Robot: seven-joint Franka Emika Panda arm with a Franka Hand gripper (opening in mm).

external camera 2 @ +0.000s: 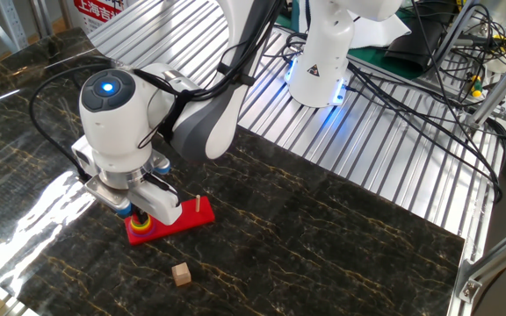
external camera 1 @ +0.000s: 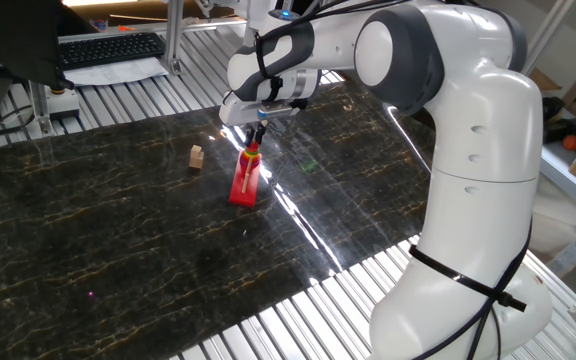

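On the dark marbled tabletop lies a red board [external camera 1: 242, 192] with an upright wooden peg [external camera 2: 198, 204] near one end. At its other end sits a stack of rings [external camera 2: 141, 226], yellow on top with red below. My gripper [external camera 1: 256, 140] points down at this ringed end, its dark fingertips at or just above the yellow ring [external camera 1: 252, 153]. From these angles I cannot make out the gap between the fingers, nor whether they grip a ring. The hand partly covers the stack in exterior view 2.
A small wooden block [external camera 2: 181, 274] stands on the tabletop a short way from the board, with clear surface around it. A keyboard [external camera 1: 111, 48] lies beyond the far edge, on the slatted metal table [external camera 1: 203, 55].
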